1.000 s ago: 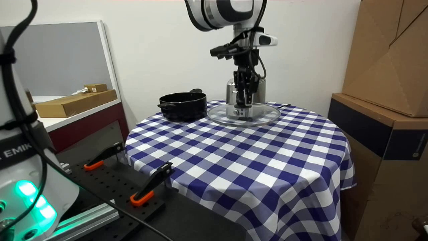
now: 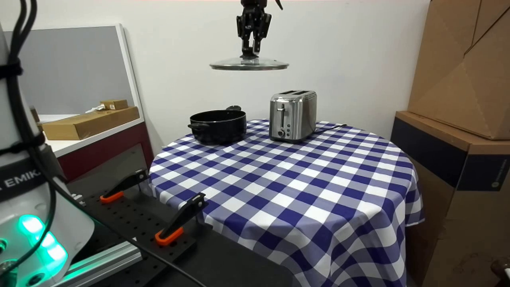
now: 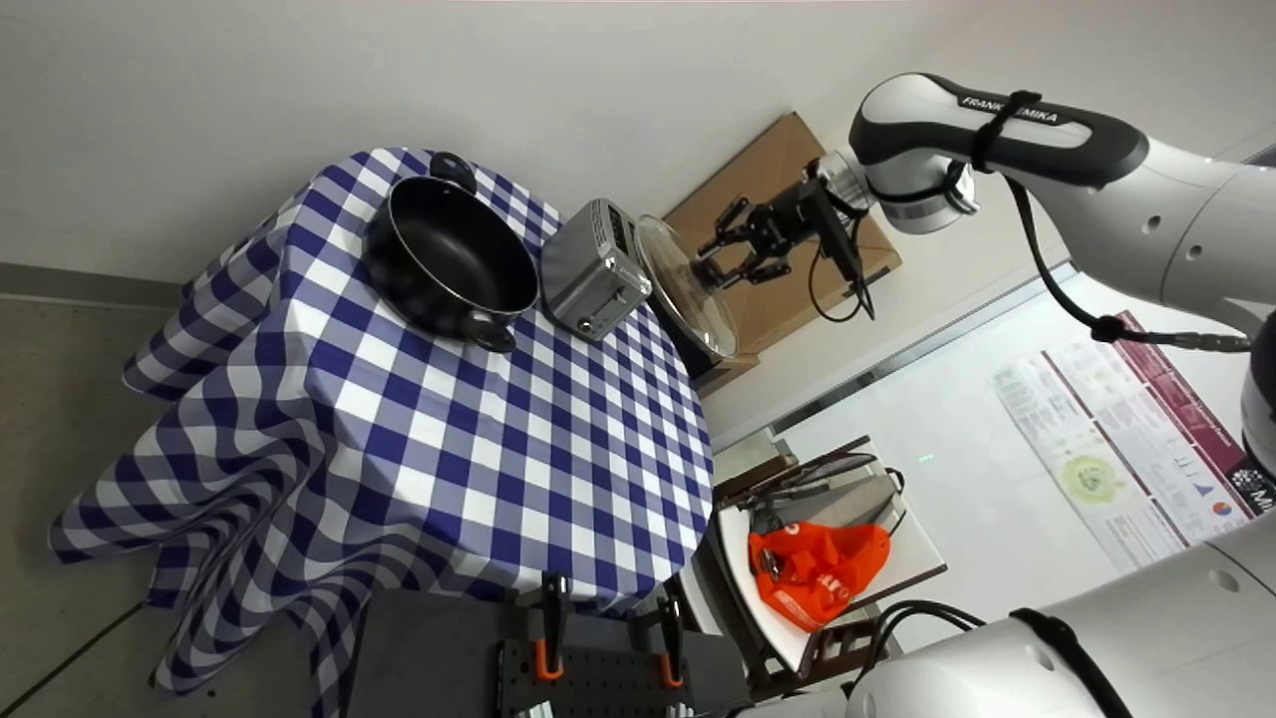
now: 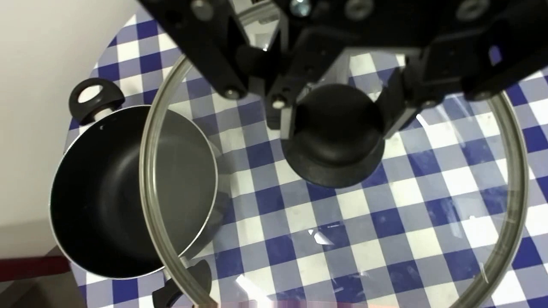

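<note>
A round glass lid (image 2: 272, 65) with a steel rim hangs level, high above the table. My gripper (image 2: 251, 50) is shut on its black knob (image 4: 336, 164), one finger on either side of it in the wrist view. A black pot (image 2: 217, 128) with two side handles stands uncovered on the far left of the table; its empty dark inside (image 3: 461, 239) shows in exterior view 2. Seen from the wrist, the lid's left rim (image 4: 149, 169) overlaps the right part of the pot, while most of the lid lies to the right of it.
A silver toaster (image 2: 292, 117) stands right of the pot, its cord running back right. The front of the checked tablecloth (image 2: 282, 191) is bare. Two clamps (image 2: 184, 220) stick up at the near left edge, and cardboard boxes (image 2: 459, 119) are stacked at the right.
The lid has risen from low in front of the toaster to well above it, shifting left in exterior view 1. My gripper went up with it; pot and toaster have not moved.
</note>
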